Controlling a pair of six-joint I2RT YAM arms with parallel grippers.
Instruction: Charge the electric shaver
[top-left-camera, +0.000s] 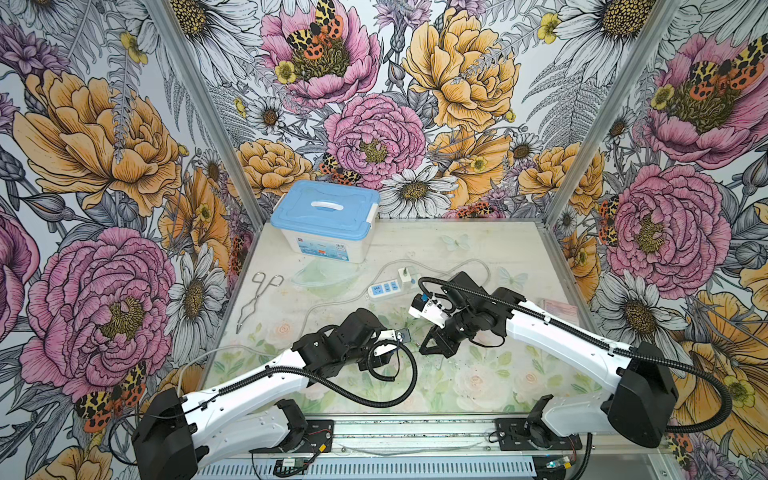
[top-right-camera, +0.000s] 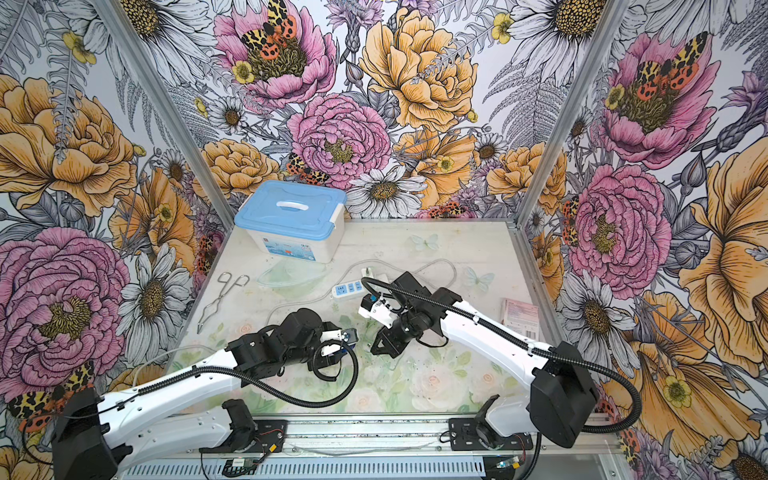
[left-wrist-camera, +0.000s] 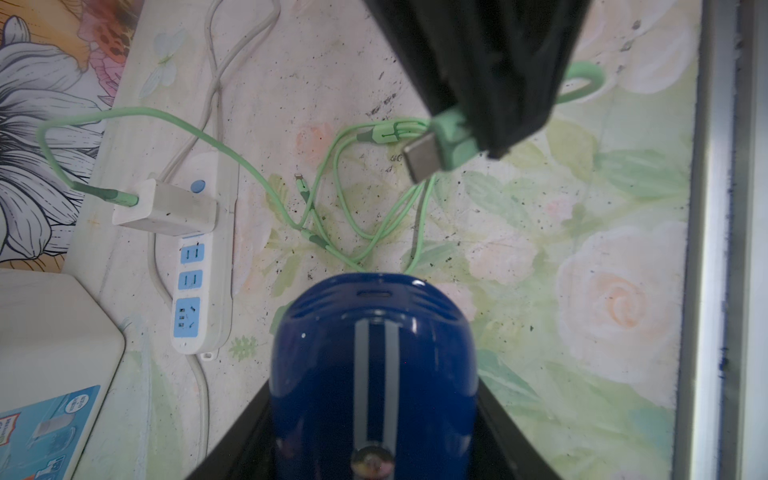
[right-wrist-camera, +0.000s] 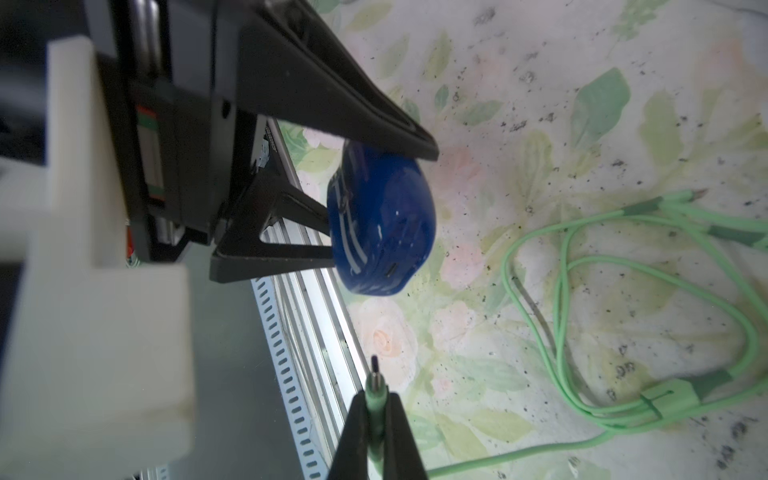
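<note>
In the right wrist view the dark blue electric shaver sits between the black fingers of my left gripper, which is part open. Its end with a small slot-like port points away from the left wrist camera. My right gripper is shut on the green cable's plug, whose metal tip sticks out past the fingers. Plug and shaver are close but apart. A white charger with the green cable's other end in it is plugged into the power strip.
Loops of green cable with spare connector ends lie on the table between strip and arms. A blue-lidded box stands at the back left, tongs to its front left. A pink card lies at right.
</note>
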